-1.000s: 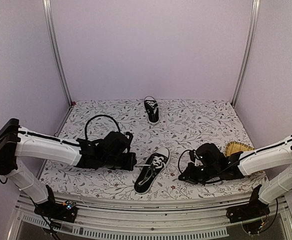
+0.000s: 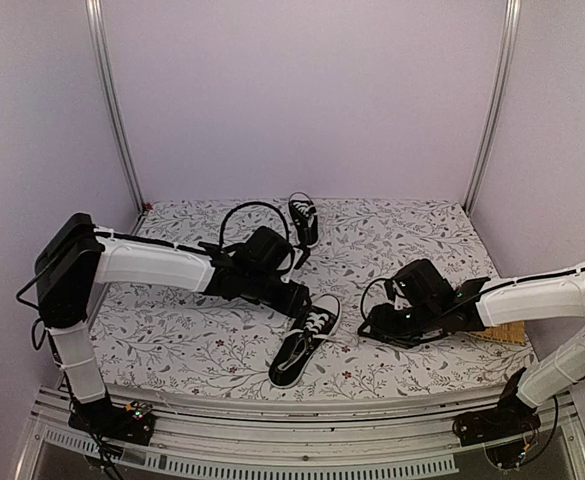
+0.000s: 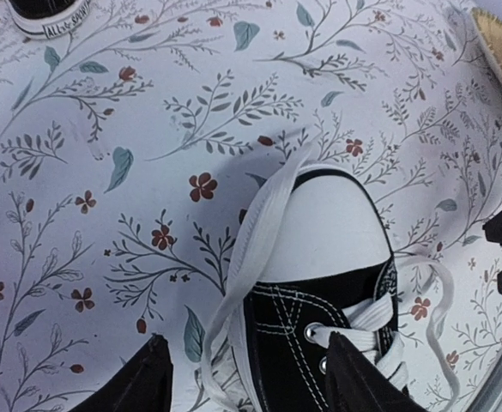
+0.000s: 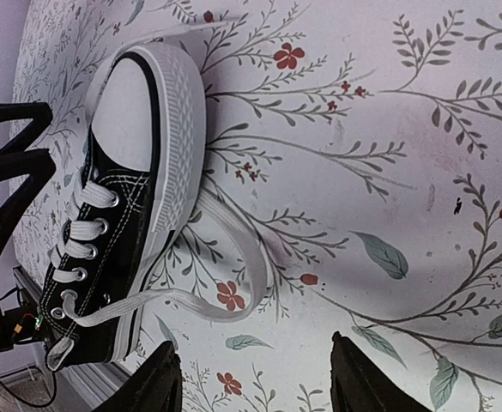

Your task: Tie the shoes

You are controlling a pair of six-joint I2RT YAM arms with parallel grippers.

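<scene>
The near black-and-white shoe (image 2: 302, 350) lies on the patterned table, toe pointing away. My left gripper (image 2: 302, 303) is beside and above its toe, fingers apart. One white lace (image 3: 263, 223) rises along the toe's left side in the left wrist view; no grip on it shows. Another lace (image 4: 255, 266) curves out from the shoe's right side onto the cloth in the right wrist view. My right gripper (image 2: 365, 328) stands open to the right of the shoe, with empty cloth between its fingers. The second shoe (image 2: 304, 222) is at the back, toe pointing away.
A wicker basket (image 2: 507, 333) sits at the right, partly hidden by the right arm. Open cloth (image 2: 192, 340) lies left of the near shoe, and more between the two shoes.
My left gripper has moved right and back, from left of the shoe to its toe. The lace that stretched leftward no longer does. The right gripper shifted slightly back earlier.
</scene>
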